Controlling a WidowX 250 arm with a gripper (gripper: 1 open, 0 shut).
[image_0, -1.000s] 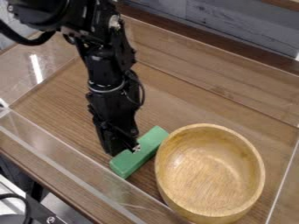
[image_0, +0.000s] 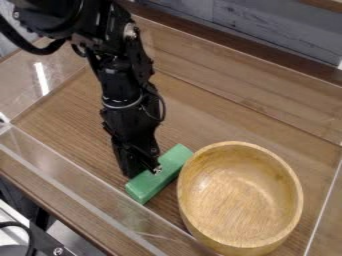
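My black gripper (image_0: 142, 162) reaches down from the upper left to a green rectangular block (image_0: 151, 187) lying at the front of the wooden table. The fingertips are low at the block's upper left part; whether they touch it is unclear, and the dark fingers hide how far they are apart. A round, light wooden bowl (image_0: 241, 195) stands just to the right of the block.
The wooden table top (image_0: 234, 115) is clear behind the bowl and to the upper left. A clear edge strip (image_0: 60, 175) runs along the front left. A grey panelled wall (image_0: 254, 35) is at the back.
The gripper has shifted slightly over the last second around the block's upper left part. The block and bowl look almost unmoved.
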